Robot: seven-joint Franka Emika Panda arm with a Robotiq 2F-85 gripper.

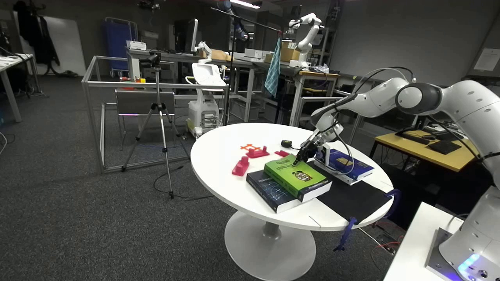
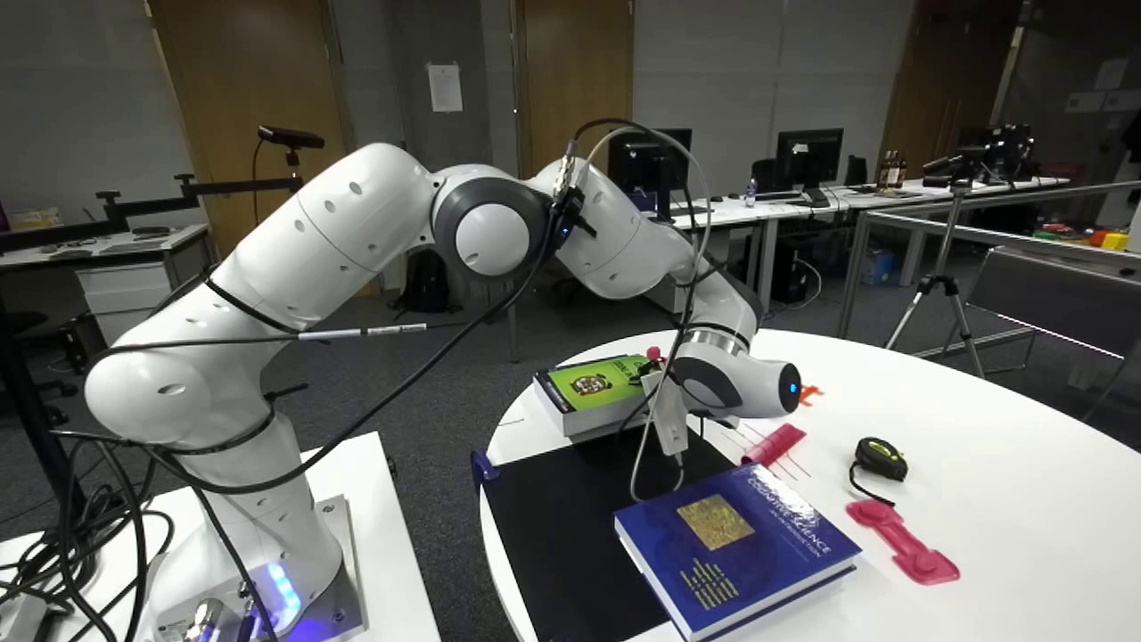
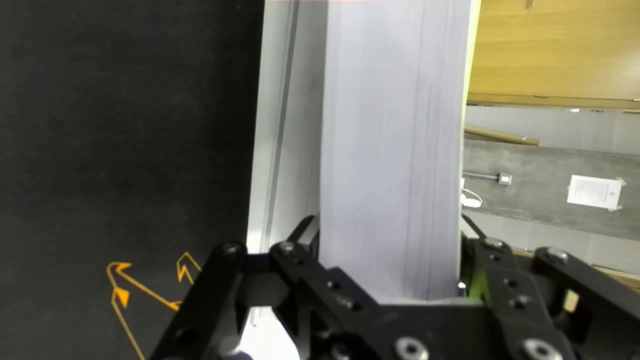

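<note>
The thick green book (image 1: 296, 174) lies across a dark blue-black book (image 1: 268, 186), its page edge facing the arm. My gripper is shut on the book near one end of that edge, a finger on each cover. In the wrist view its pale page block (image 3: 393, 144) fills the space between the fingers, and the green cover shows only as a thin strip. Exterior view 2 shows the green book (image 2: 599, 382) beside the wrist; there the arm hides the fingers.
A blue book (image 2: 738, 546) rests on the black mat (image 2: 572, 540) on the arm's other side. Pink-red parts (image 1: 241, 166) and a tape measure (image 2: 880, 458) lie on the round white table (image 1: 220, 140), whose far left is clear.
</note>
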